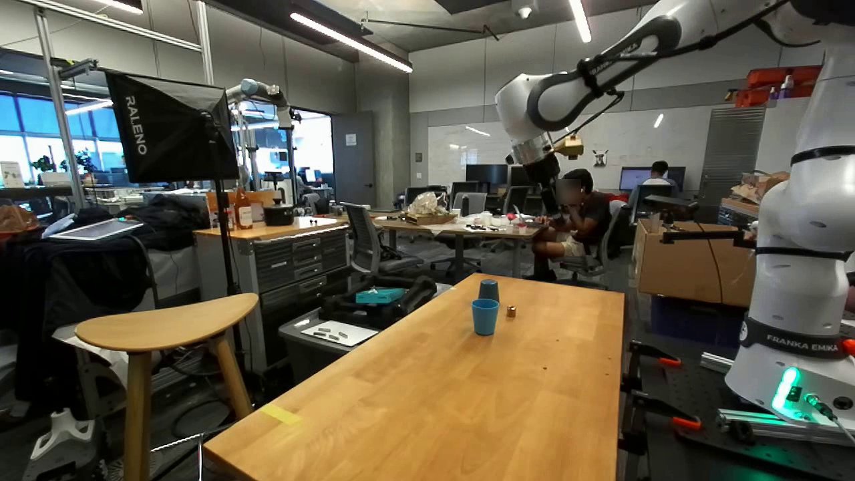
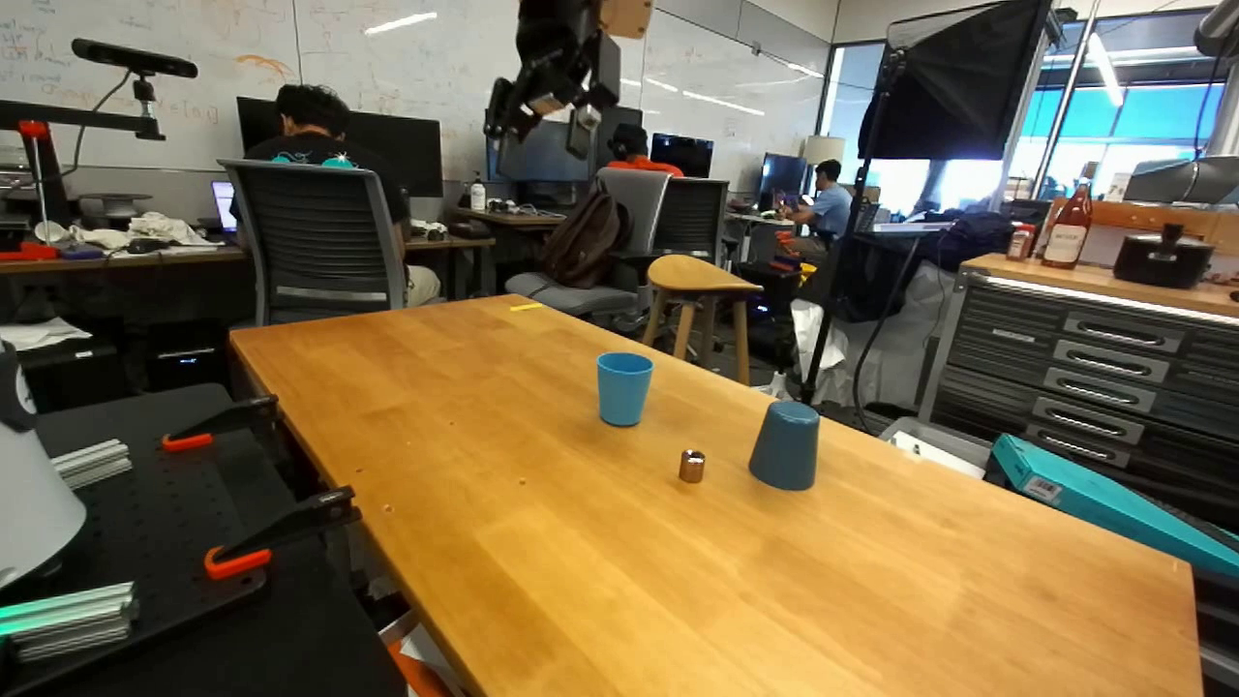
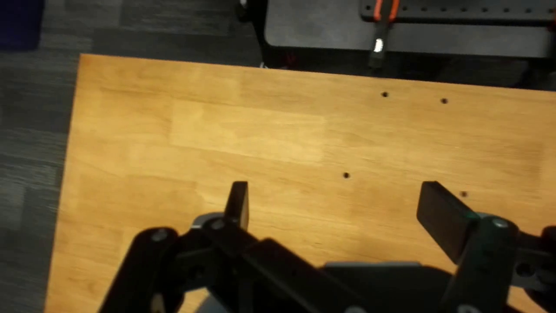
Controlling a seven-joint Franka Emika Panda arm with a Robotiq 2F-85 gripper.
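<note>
On the wooden table [image 2: 558, 534], a light blue cup [image 2: 623, 395] stands upright with its mouth up. A darker blue-grey cup [image 2: 785, 447] rests upside down farther along. Between and slightly beside them sits a small shiny copper-coloured cylinder [image 2: 692, 467]. Exterior view 1 also has the light blue cup [image 1: 484, 318] in front of the darker one [image 1: 489, 290], with the copper cylinder [image 1: 511, 311] to their right. High above the table, clear of all three, hangs my gripper. Its fingers are wide apart, with only bare tabletop visible between them; no cup is recognisable in the wrist view.
Clamps with orange parts [image 2: 238, 562] line the table edge on the robot's side. A wooden stool [image 1: 168, 321] and a tall softbox light [image 1: 172, 128] stand off the opposite side. Much of the tabletop is bare. People sit in the background.
</note>
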